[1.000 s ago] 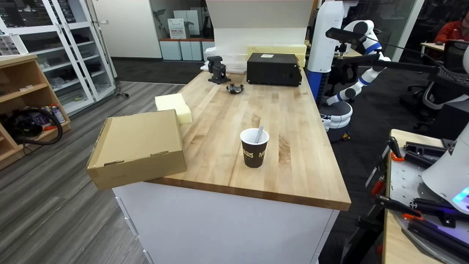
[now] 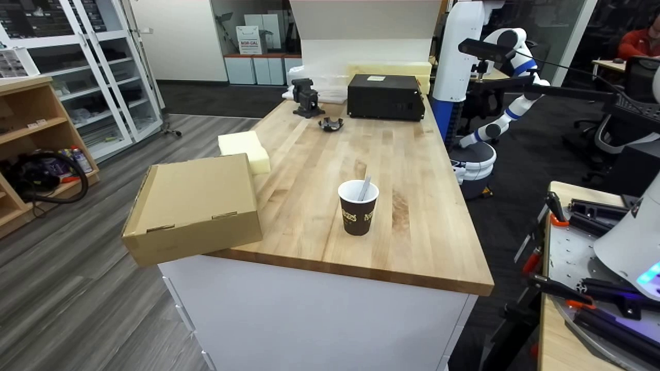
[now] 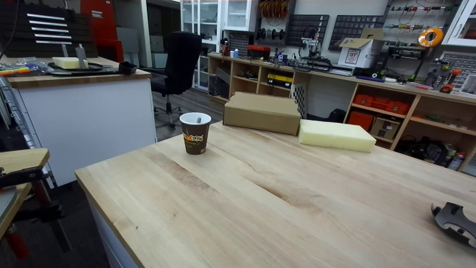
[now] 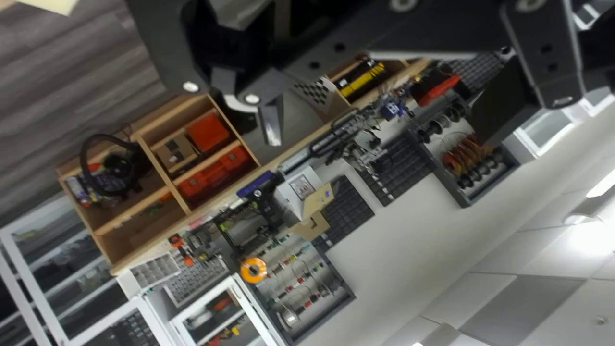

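Observation:
A dark paper coffee cup (image 2: 357, 216) with a white rim stands upright on the wooden table (image 2: 427, 247), and a grey stick-like thing (image 2: 364, 187) leans inside it. The other exterior view shows the same cup (image 3: 195, 139) near the table's far edge. Only the wrist view shows my gripper; its dark fingers (image 4: 550, 55) are spread wide, so it is open, with nothing visible between them. It faces the room's shelves and wall, and no cup appears in that view.
A cardboard box (image 2: 198, 191) overhangs the table's left corner, beside a pale foam block (image 2: 244, 150). Farther back are a black box (image 2: 384, 97), a black device (image 2: 306, 99) and a small curved black part (image 2: 330, 124). The tabletop around the cup is clear.

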